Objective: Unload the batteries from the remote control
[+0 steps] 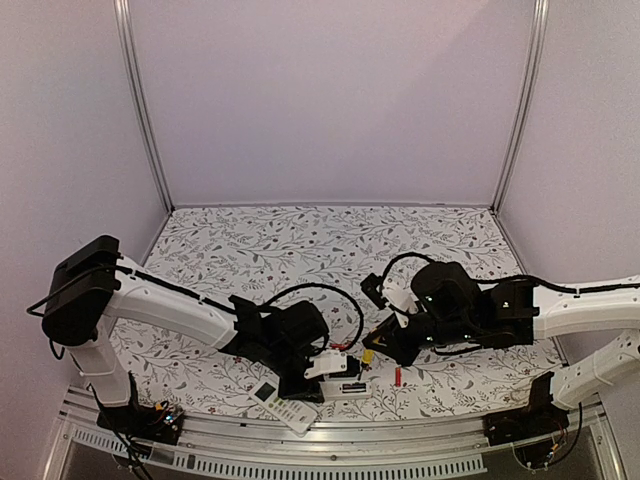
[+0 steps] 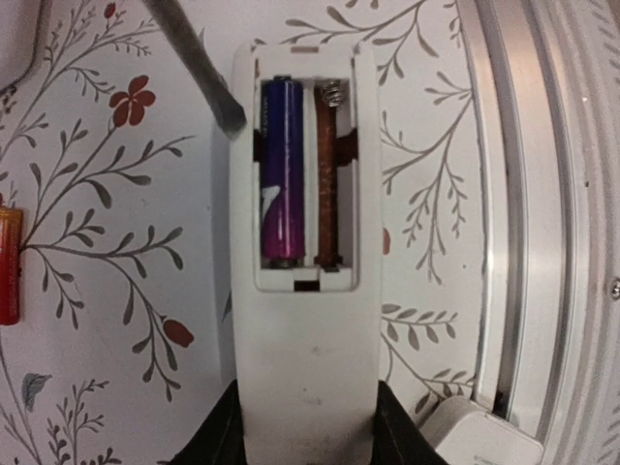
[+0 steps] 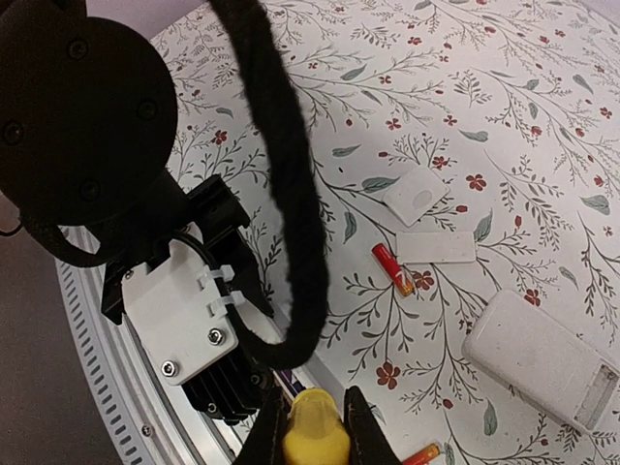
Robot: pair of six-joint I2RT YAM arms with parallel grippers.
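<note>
A white remote control (image 2: 308, 354) lies back up with its battery compartment uncovered, and my left gripper is shut around its lower body. One purple battery (image 2: 283, 174) sits in the compartment's left slot; the right slot (image 2: 327, 184) is empty, its spring showing. My right gripper (image 1: 376, 345) is shut on the yellow handle (image 3: 315, 431) of a screwdriver-like tool. The tool's grey shaft (image 2: 199, 68) comes in from the upper left, its tip at the remote's left edge beside the battery's upper part. Whether it touches is unclear.
One loose red-orange battery (image 3: 392, 268) lies on the patterned table; another (image 3: 423, 453) is near the right gripper. Several white objects, including a white case (image 3: 542, 358), lie farther off. A second remote (image 1: 285, 410) rests by the metal front rail (image 1: 330, 435).
</note>
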